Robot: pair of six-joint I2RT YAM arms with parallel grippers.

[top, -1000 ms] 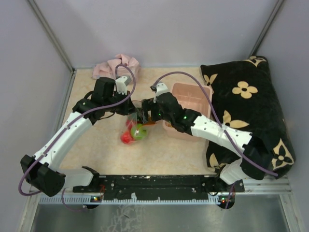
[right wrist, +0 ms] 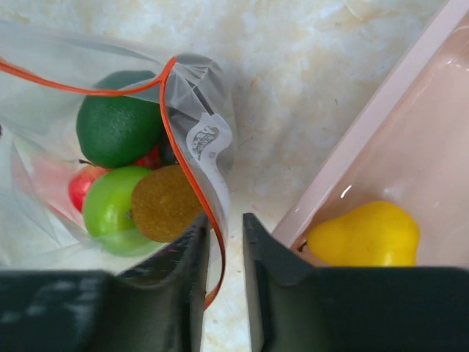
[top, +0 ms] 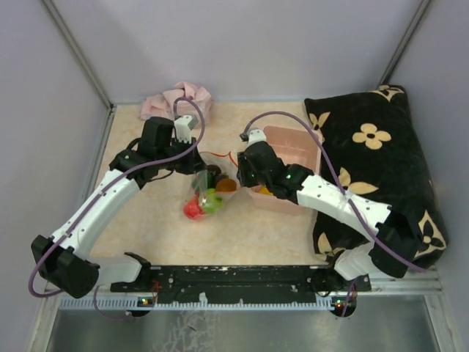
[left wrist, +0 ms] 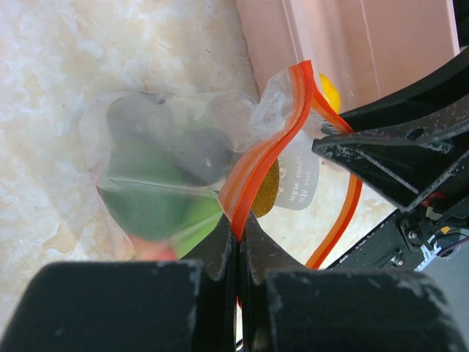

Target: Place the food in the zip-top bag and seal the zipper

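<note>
The zip top bag (top: 209, 191) with orange zipper stands on the mat, holding a red apple (right wrist: 86, 187), green apple (right wrist: 106, 213), avocado (right wrist: 117, 121) and brown round food (right wrist: 165, 202). My left gripper is shut on the orange zipper rim of the bag. My right gripper is part open at the bag's right rim, the zipper beside its left finger; in the left wrist view its black fingers reach over the bag's mouth. A yellow pear (right wrist: 366, 233) lies in the pink bin (top: 289, 139).
The bin stands just right of the bag. A dark floral cushion (top: 370, 161) fills the right side, and a pink cloth (top: 157, 103) lies at the back left. The mat's left and front are clear.
My right gripper has drawn back rightward out of the bag's middle to its right rim, uncovering the food. My left arm holds still.
</note>
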